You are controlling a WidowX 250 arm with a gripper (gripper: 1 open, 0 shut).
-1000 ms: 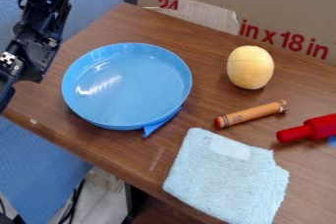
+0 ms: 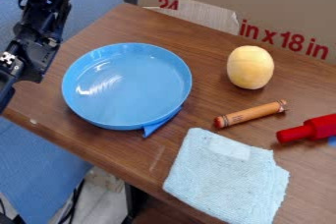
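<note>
My gripper (image 2: 11, 71) is at the left edge of the view, beside a blue plate (image 2: 125, 85), mostly cut off by the frame, so its fingers are hard to make out. A blue object (image 2: 157, 127) pokes out from under the plate's front right. A pale yellow round object (image 2: 250, 68) stands at the back right. An orange-brown stick (image 2: 250, 113) lies right of the plate, and a red object (image 2: 306, 130) reaches in from the right edge. A light blue cloth (image 2: 223, 177) lies at the front right.
A cardboard box (image 2: 250, 2) stands behind the wooden table (image 2: 85, 140). The table's left edge drops to a blue surface. There is some bare wood behind the plate and between it and the yellow object.
</note>
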